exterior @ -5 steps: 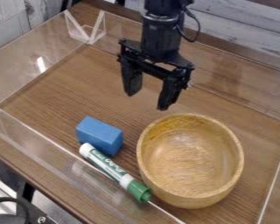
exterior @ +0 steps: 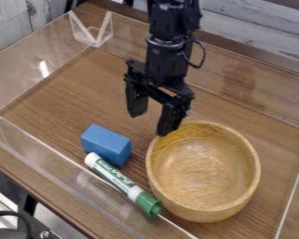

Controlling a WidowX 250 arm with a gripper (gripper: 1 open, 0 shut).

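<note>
My black gripper (exterior: 157, 106) hangs above the middle of the wooden surface, its fingers spread open with nothing seen between them, just behind the tan bowl (exterior: 204, 172). A blue block (exterior: 106, 144) lies left of the bowl, below and left of the gripper. A green and white tube (exterior: 122, 184) lies diagonally in front of the block, beside the bowl.
The wooden surface (exterior: 59, 84) is clear to the left, behind and at the far right. Clear edging runs along the left side and front, with a black cable at the bottom left corner.
The gripper has turned, its fingers now angled differently and a little closer to the bowl's back rim. The block, bowl and tube have not moved.
</note>
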